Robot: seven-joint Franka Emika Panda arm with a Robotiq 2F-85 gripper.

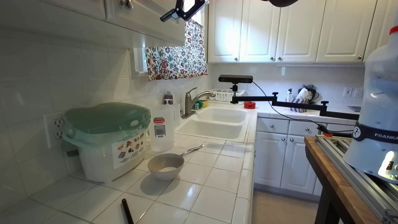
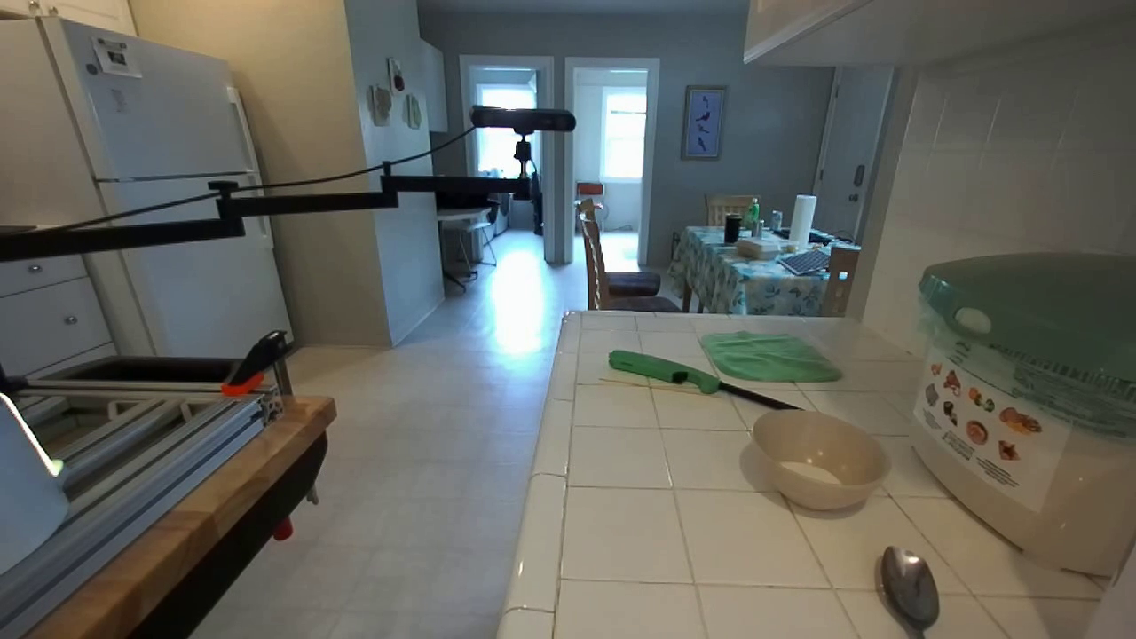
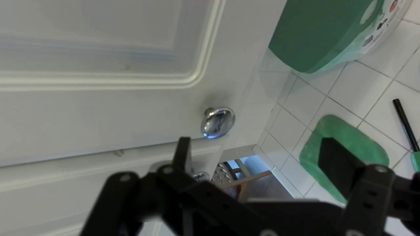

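In the wrist view my gripper is open, its two dark fingers wide apart with nothing held between them. Beyond them a round chrome knob (image 3: pixel 217 122) sticks out from the corner of a white cabinet door (image 3: pixel 118 114); the fingers look clear of it. A second knob on the neighbouring door is partly covered by the left finger. Exterior view 1 catches part of the gripper (image 1: pixel 179 14) at the top edge, to the right of the upper cabinet and its knob (image 1: pixel 127 3). Exterior view 2 does not show it.
Below on the tiled counter stand a green-lidded bin (image 1: pixel 108 142), a clear bottle (image 1: pixel 162 128) and a bowl (image 1: pixel 166 166). A spoon (image 2: pixel 908 586), a green-handled long-necked lighter (image 2: pixel 666 369) and a green cloth (image 2: pixel 772 356) lie there too. The counter's front strip is bare.
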